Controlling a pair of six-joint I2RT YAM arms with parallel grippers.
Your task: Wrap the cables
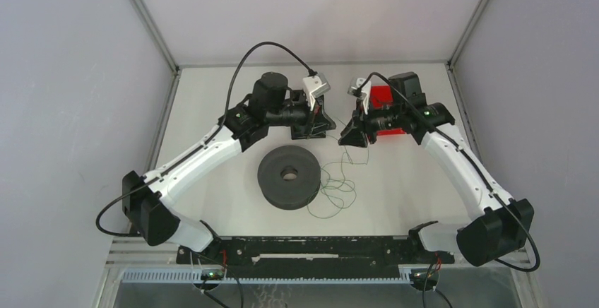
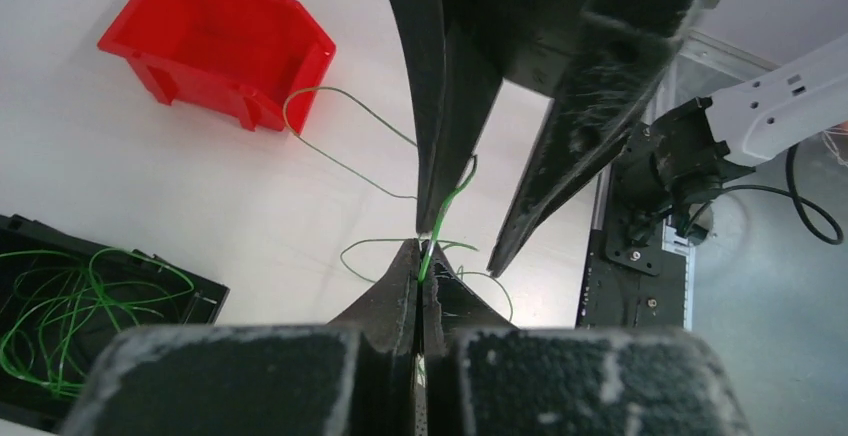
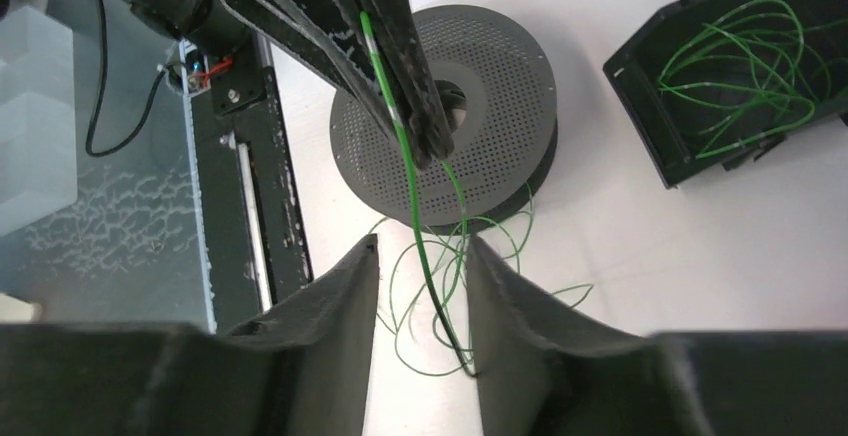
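A thin green cable is pinched in my left gripper, whose closed tips show it emerging between them in the left wrist view. My right gripper stands part open right beside those tips, its two fingers apart. In the right wrist view the cable's dark end hangs down between these fingers; whether it touches either one I cannot tell. From above, the two grippers face each other behind the dark grey spool [image 1: 272, 177]. More of the cable lies in loose loops [image 1: 339, 188] on the table, right of the spool.
A black box [image 3: 655, 141] with coiled green cable inside stands behind the spool, partly under my left arm. The red bin sits at the back right, partly covered by my right arm from above. The table's front right is bare.
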